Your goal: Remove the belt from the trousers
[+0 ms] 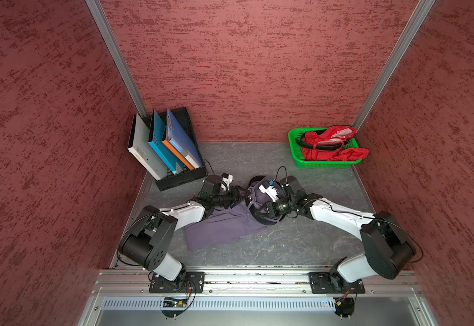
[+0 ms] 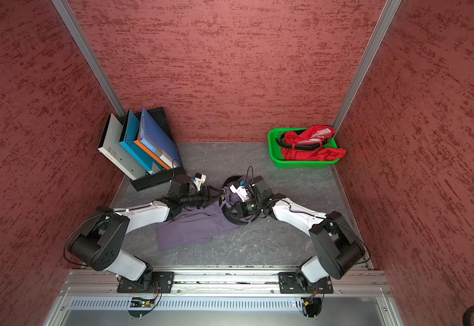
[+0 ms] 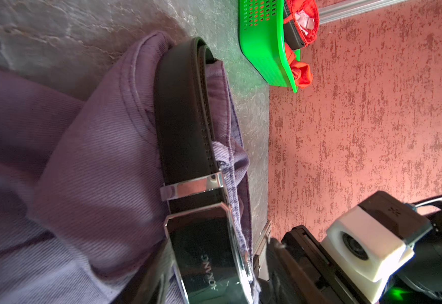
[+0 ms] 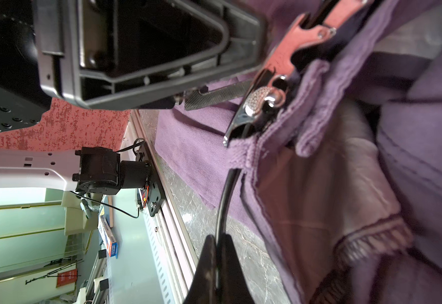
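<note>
Purple trousers point(image 1: 220, 227) lie across the table's middle with their waistband gathered at the right. A black belt point(image 3: 183, 111) runs round the waistband, its rectangular metal-edged buckle point(image 3: 205, 253) at the front in the left wrist view. My left gripper is part open, one finger on either side of the buckle; whether both touch it is unclear. In the right wrist view, my right gripper is shut on the belt's thin edge, below a belt loop point(image 4: 241, 153). The buckle's silver clasp point(image 4: 264, 103) shows from behind, beside the left gripper.
A green basket point(image 1: 324, 164) with red cloth and a dark strap stands at the back right. Several binders point(image 1: 182, 142) sit in a black holder point(image 1: 181, 179) at the back left, near the left arm. The table's right front is clear.
</note>
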